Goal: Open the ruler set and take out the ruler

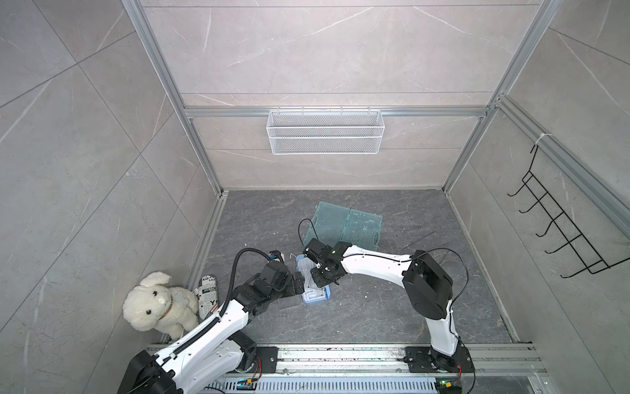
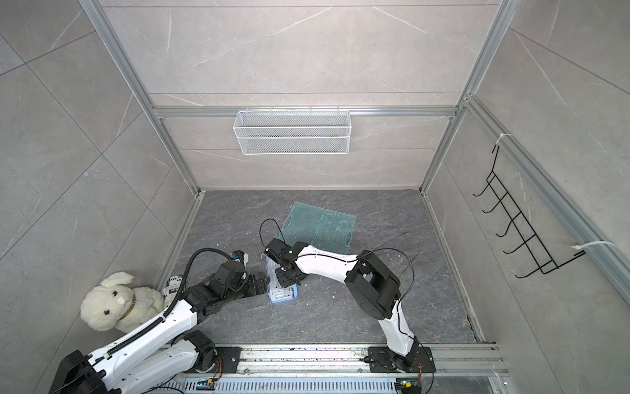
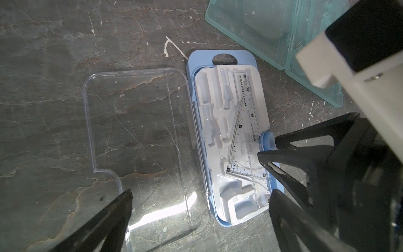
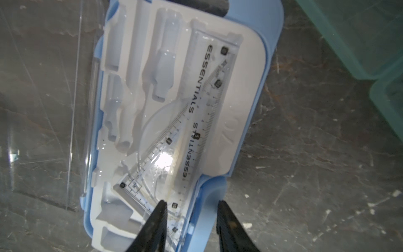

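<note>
The ruler set [image 3: 210, 121] lies on the floor with its clear lid [image 3: 138, 126] folded open to the left. In its white tray, the clear straight ruler [image 4: 206, 75] runs lengthwise, overlapped by a clear set square [image 4: 168, 140] and a protractor. My right gripper stands open above the tray's right edge, its fingertips over the ruler's lower part and the blue latch [image 4: 207, 201]. Nothing is held there. Over the lid's near end, my left gripper is open and empty, its fingers wide apart.
An open teal case [image 1: 346, 223] lies just behind the set. A white plush toy [image 1: 160, 305] and a printed pouch [image 1: 207, 293] are at the left wall. Floor to the right of the set is clear, apart from my right arm above it.
</note>
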